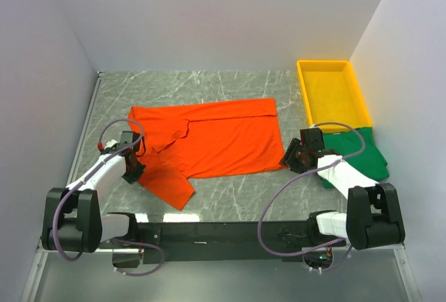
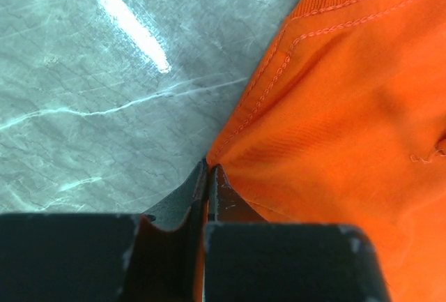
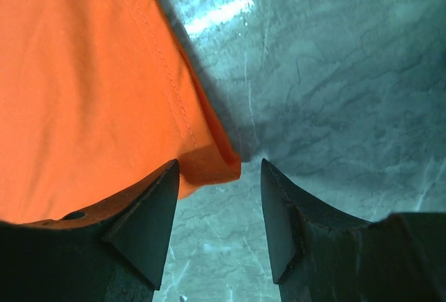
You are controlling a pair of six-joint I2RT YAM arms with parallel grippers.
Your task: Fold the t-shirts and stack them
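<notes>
An orange t-shirt (image 1: 226, 145) lies across the marble table, its far edge folded over in a strip and one sleeve (image 1: 171, 187) spread toward the front left. At the shirt's left edge, my left gripper is shut on the fabric near the collar. My right gripper stands open at the shirt's near right corner (image 3: 219, 166), whose hem tip lies between the spread fingers without both touching it. A green folded t-shirt (image 1: 362, 155) rests at the right, partly hidden behind the right arm.
An empty yellow bin (image 1: 334, 96) stands at the back right, just behind the green shirt. Bare marble table (image 1: 230, 197) shows in front of the orange shirt and along its far side. Walls close in the left and right.
</notes>
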